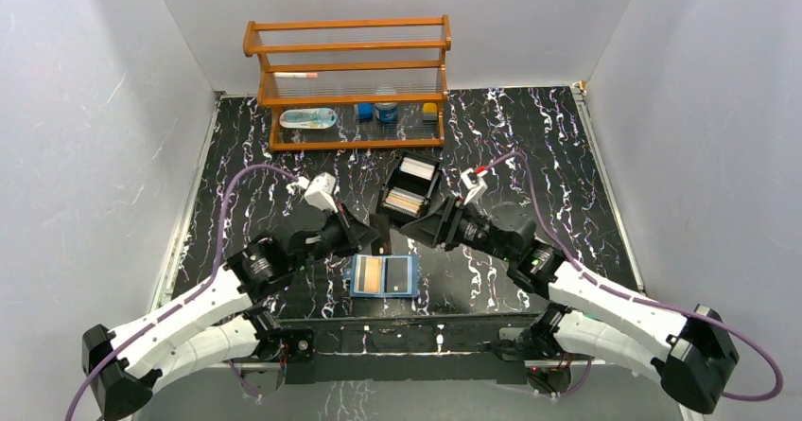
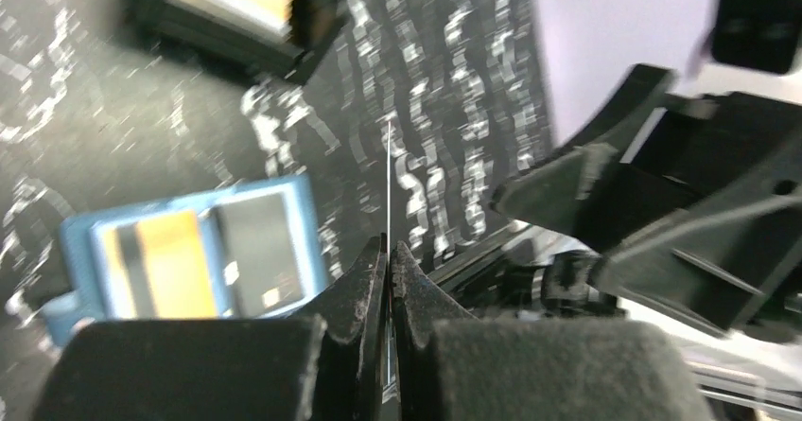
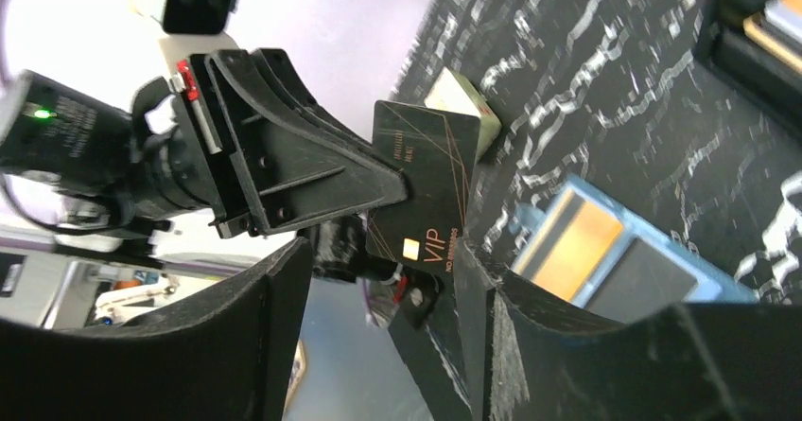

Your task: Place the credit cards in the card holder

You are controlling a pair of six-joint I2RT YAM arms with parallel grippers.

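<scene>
A black VIP card (image 3: 425, 189) is pinched edge-wise in my left gripper (image 1: 367, 235), whose fingers are shut on it. From the left wrist view the card (image 2: 389, 184) appears only as a thin line rising between the fingertips. My right gripper (image 1: 426, 232) stands open beside it, nothing between its fingers; the card lies beyond them in the right wrist view. Below both, the blue card holder (image 1: 353, 275) lies open on the table, with yellowish and dark cards in its pockets. Behind the grippers, a black box (image 1: 434, 185) holds several cards.
A wooden rack (image 1: 357, 144) with small items stands at the back. A small pale box (image 3: 468, 109) shows behind the card in the right wrist view. Dark marble table on the right is clear.
</scene>
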